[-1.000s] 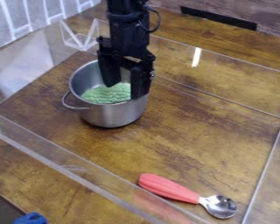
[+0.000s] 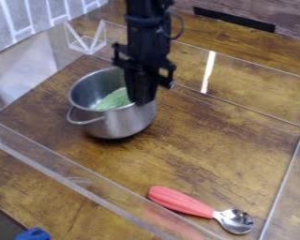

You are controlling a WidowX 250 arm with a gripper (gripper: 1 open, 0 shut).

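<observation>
A steel pot (image 2: pixel 105 120) with a side handle stands on the wooden table, something green (image 2: pixel 112 98) inside it. My black gripper (image 2: pixel 140 94) reaches down over the pot's right rim, its fingertips small and dark against the pot; whether anything is between them does not show. A red-handled spoon (image 2: pixel 190 204) lies at the front right.
Clear plastic walls (image 2: pixel 90 183) border the work area. A blue object (image 2: pixel 31 233) is at the lower left corner. The table right of the pot is clear.
The gripper has shifted toward the pot's right side and the arm's outline has narrowed. The pot sits slightly differently, a little to the left. The spoon is unmoved.
</observation>
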